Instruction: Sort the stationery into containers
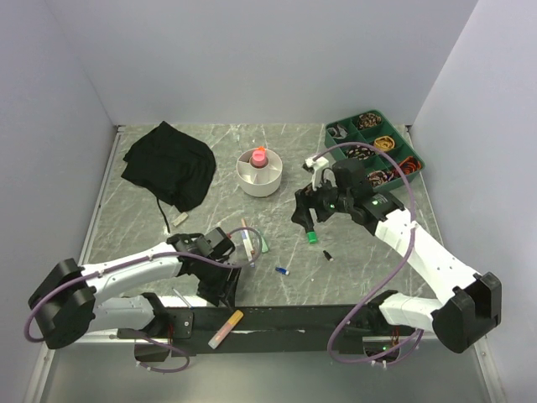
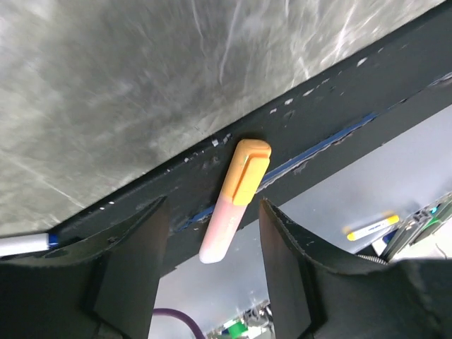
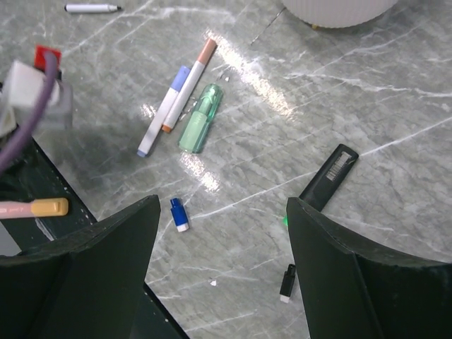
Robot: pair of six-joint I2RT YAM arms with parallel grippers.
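Observation:
An orange-capped pink highlighter [image 1: 225, 329] lies across the dark strip at the table's front edge. Just above it, my left gripper [image 1: 225, 304] points down, open. In the left wrist view the highlighter [image 2: 236, 191] shows between the parted fingers, not gripped. My right gripper hovers over the table, open and empty. Below it are a black marker with a green end [image 3: 328, 178], a small blue piece [image 3: 179, 215] and a small black piece [image 3: 287, 283]. Two slim markers [image 3: 164, 111] lie beside a green highlighter [image 3: 201, 119]. The white divided cup [image 1: 259, 178] stands behind, holding a pink-topped item.
A green compartment tray [image 1: 352, 134] with coiled bands is at the back right. Black cloth [image 1: 170, 168] covers the back left. Purple cables [image 1: 411, 227] loop beside both arms. The table's middle right is mostly bare.

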